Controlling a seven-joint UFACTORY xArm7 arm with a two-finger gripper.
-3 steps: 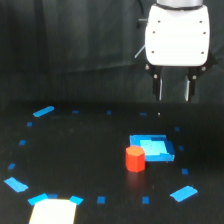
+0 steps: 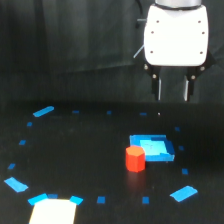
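Note:
A white robot arm (image 2: 176,35) hangs at the upper right of the camera view, its gripper (image 2: 173,88) pointing down with two fingers apart and nothing between them. Below and to the left of it on the black table, a red hexagonal block (image 2: 135,158) stands in front of a shallow blue tray (image 2: 168,155) with lighter blue inside. The gripper is above the tray, clear of it.
A pale cream object (image 2: 53,212) lies at the front left. Blue tape strips (image 2: 15,184) and small blue squares mark the black table (image 2: 90,145), whose middle left is clear. A dark curtain covers the back.

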